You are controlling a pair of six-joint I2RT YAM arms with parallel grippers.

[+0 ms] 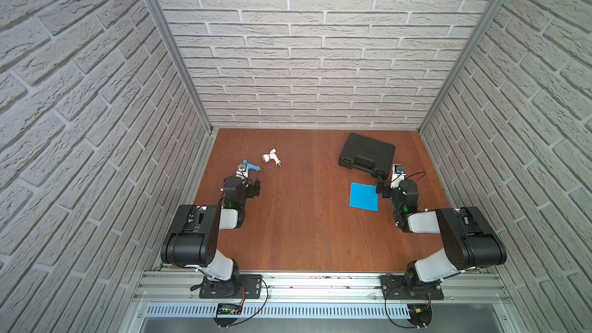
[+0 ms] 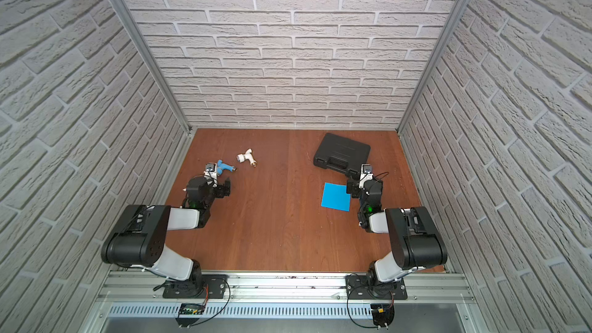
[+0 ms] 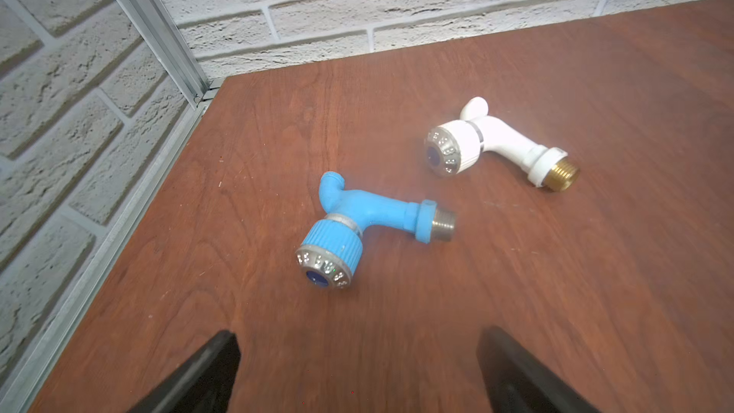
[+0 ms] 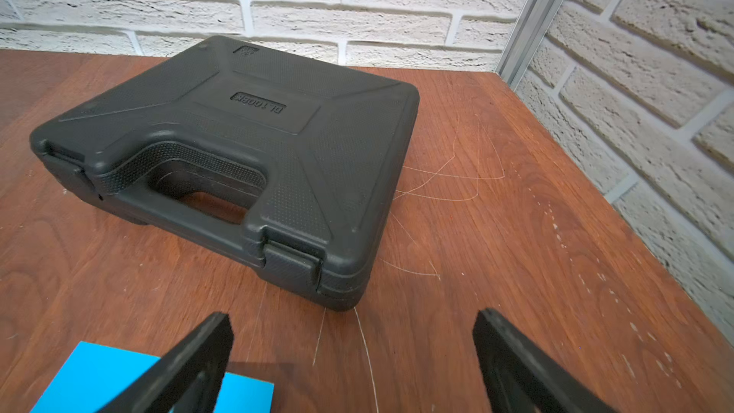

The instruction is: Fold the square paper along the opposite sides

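Observation:
A flat blue square of paper [image 1: 363, 196] [image 2: 335, 196] lies on the right part of the wooden table, partly seen at the bottom left of the right wrist view [image 4: 99, 378]. My right gripper hovers just right of the paper, its fingers wide open and empty. My left gripper is at the left side of the table, away from the paper, also open with nothing between its fingers.
A black tool case [image 4: 252, 130] lies behind the paper at the back right. A blue tap [image 3: 382, 210] and a white tap [image 3: 500, 137] lie at the back left, in front of my left gripper. The table's middle [image 1: 308, 203] is bare.

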